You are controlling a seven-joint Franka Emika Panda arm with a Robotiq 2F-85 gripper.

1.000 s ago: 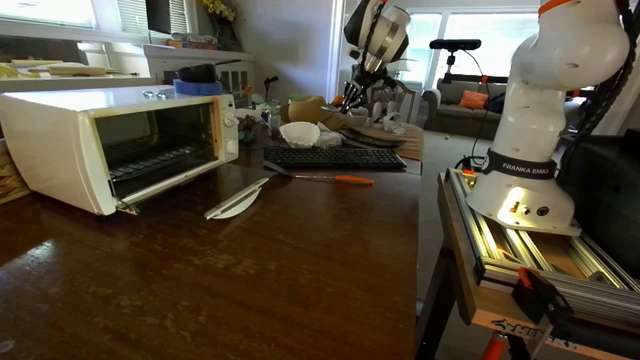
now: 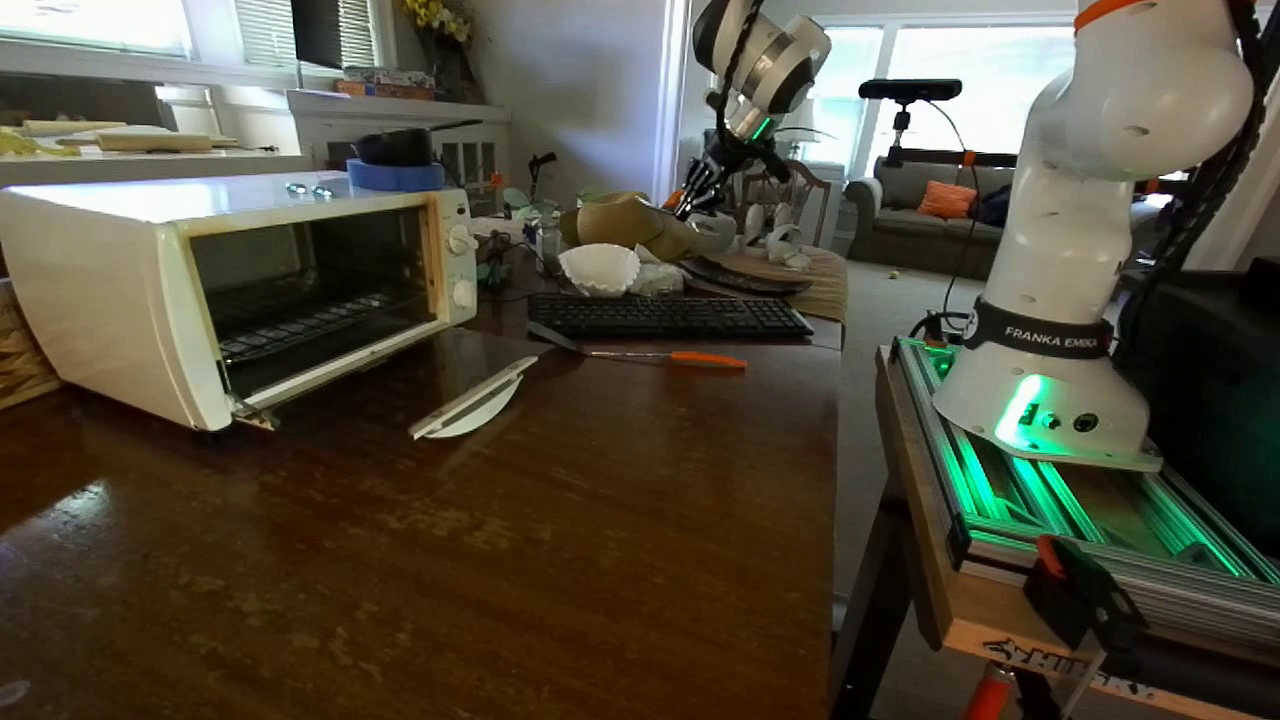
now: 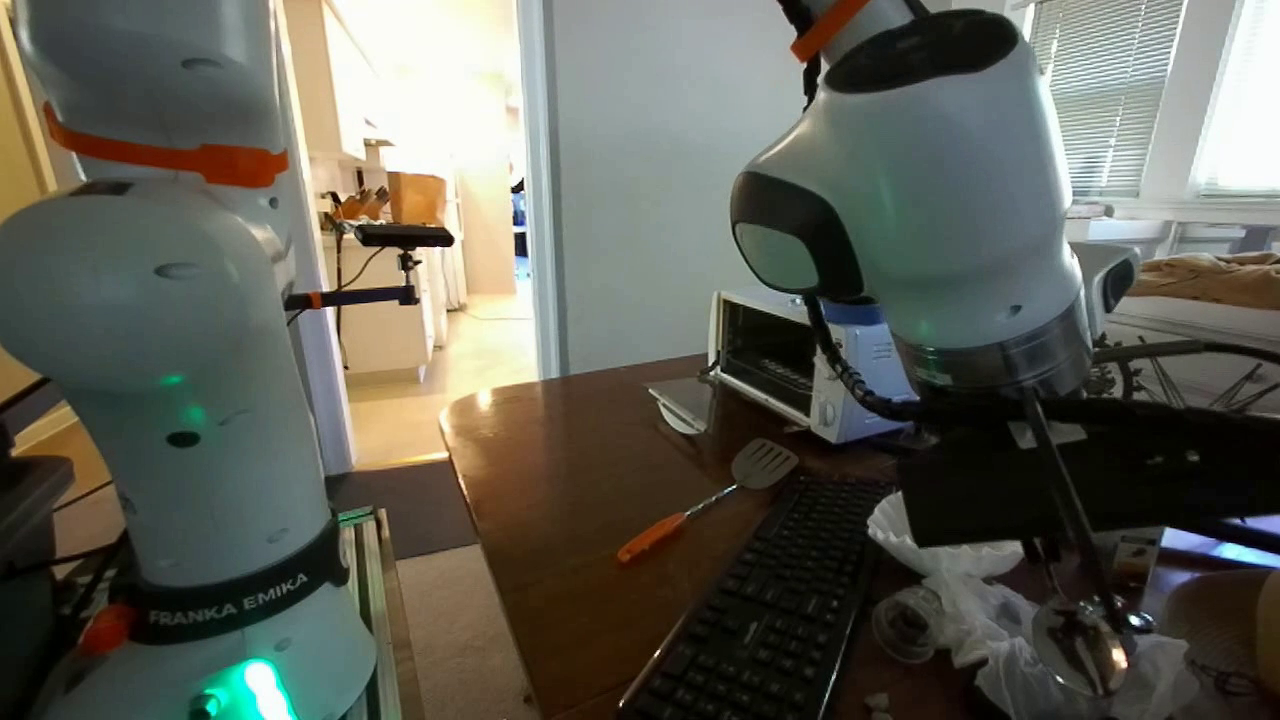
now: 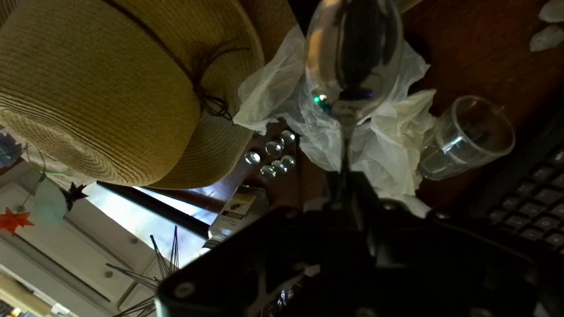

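Note:
A shiny metal spoon (image 4: 351,58) juts out from my gripper, which is shut on its thin handle. The bowl of the spoon points away from the fingers, over crumpled white paper (image 4: 394,142). In exterior view 2 the spoon (image 3: 1080,646) hangs low at the right, bowl down over the same paper. Exterior view 1 has my gripper (image 2: 690,206) at the far end of the table, close to a tan straw hat (image 2: 618,226); the spoon is hard to make out there.
Near the paper are a clear plastic cup (image 4: 470,137), several glass beads (image 4: 273,149) and a small bottle (image 4: 238,211). A black keyboard (image 2: 672,316), an orange-handled spatula (image 3: 708,502) and a white toaster oven (image 2: 108,288) stand nearer. The table's front (image 2: 480,576) is otherwise clear.
The arm's wrist has tilted, and my gripper has shifted slightly left in exterior view 1. The base light has turned from yellow to green. The tabletop objects have not visibly moved.

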